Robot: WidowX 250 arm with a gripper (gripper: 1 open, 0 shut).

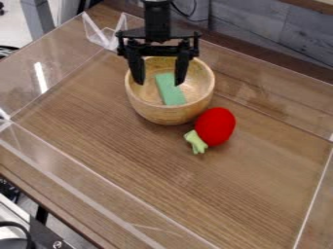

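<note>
A black gripper [156, 70] hangs open over a tan wooden bowl [168, 111], its two fingers reaching down at the bowl's left and right within the rim. A green block [169, 91] lies inside the bowl. A red object [215, 125] with a pale green end lies on the table just right of and in front of the bowl.
The wooden table [92, 146] is otherwise clear across the front and right. A clear plastic item [107, 29] stands at the back left. A raised wooden edge runs along the back right, and cables show at the left.
</note>
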